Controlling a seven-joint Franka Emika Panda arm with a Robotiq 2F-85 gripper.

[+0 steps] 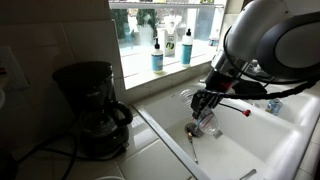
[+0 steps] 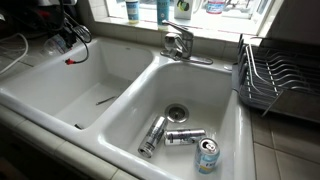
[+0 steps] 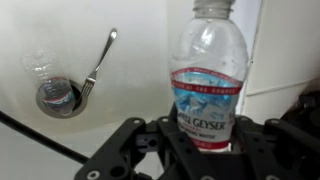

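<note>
A clear plastic water bottle [image 3: 208, 75] with a red, white and blue label fills the right of the wrist view. My gripper is shut on its lower part. In exterior view 1 the gripper [image 1: 205, 103] hangs over the sink's near basin [image 1: 235, 150], with the bottle [image 1: 209, 124] below it. A second clear bottle [image 3: 57, 92] lies over the drain in the wrist view, and a fork [image 3: 98, 68] rests beside it on the white basin floor. Exterior view 2 shows the gripper only partly, at the upper left.
The other basin [image 2: 226, 105] holds several cans, one being a blue-and-white can [image 2: 207, 156]. A faucet [image 2: 180, 42] stands behind the divider, and a dish rack [image 2: 272, 78] is on the right counter. A coffee maker [image 1: 95, 105] and soap bottles [image 1: 157, 59] border the sink.
</note>
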